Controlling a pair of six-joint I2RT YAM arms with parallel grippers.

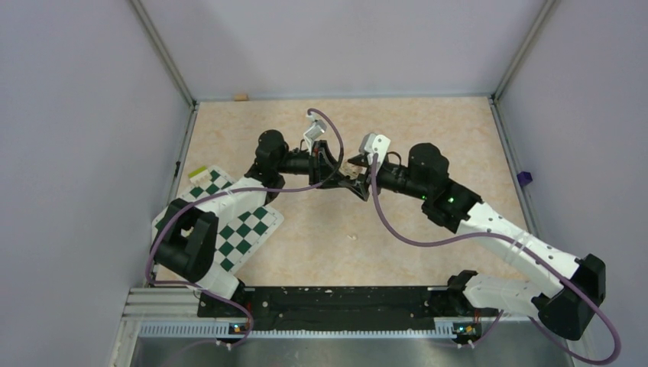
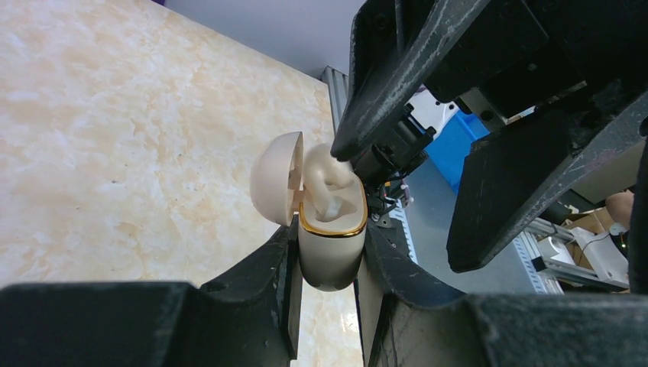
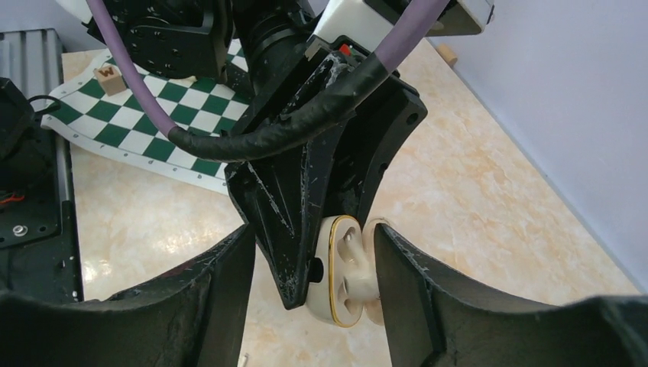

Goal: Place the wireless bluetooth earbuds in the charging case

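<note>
The white charging case with a gold rim is held upright in my left gripper, shut on it, its lid open. A white earbud sits in or at the cavity; how deeply I cannot tell. In the right wrist view the case shows between my right gripper's fingertips, and the earbud shows at its opening. My right gripper is part open around the space in front of it, its fingers apart from each other.
A checkered mat lies on the left of the table, with small blocks on it. A small white piece lies on the bare table below the grippers. The rear and right of the table are clear but for a small wooden block at the rear edge and a small purple object at the right edge.
</note>
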